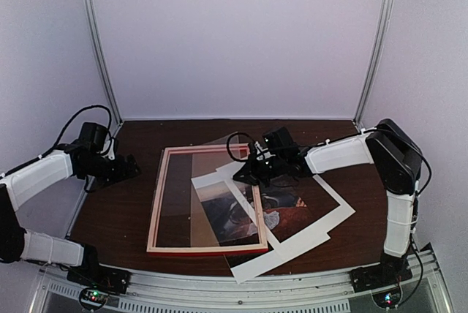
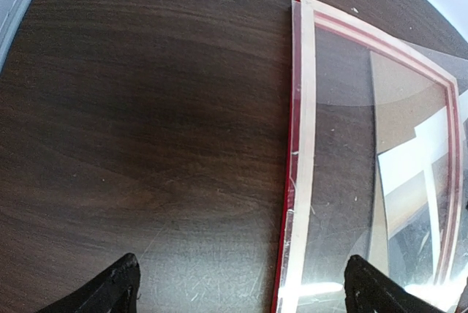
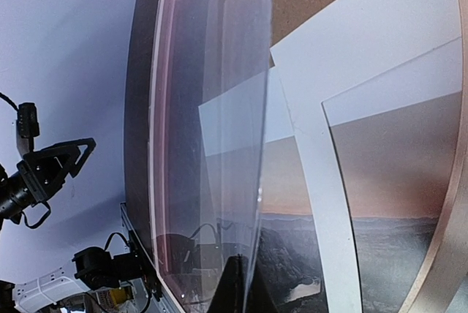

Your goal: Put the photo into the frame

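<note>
The pinkish wooden frame (image 1: 155,203) lies left of centre on the table. A clear sheet (image 3: 227,93) lies over it, sticking out past its far side; in the right wrist view its near edge rises between the fingers of my right gripper, which is shut on it. A photo with a white border (image 3: 322,203) lies under the frame and shows through its opening, and another photo (image 1: 285,210) lies to the right. My left gripper is open and empty above the frame's left side, where the sheet's left edge lies along the wood.
A brown board (image 1: 205,218) lies beneath the photos inside the frame's opening. White borders (image 1: 303,243) overlap near the table's front edge. Bare dark table (image 2: 161,130) is free left of the frame.
</note>
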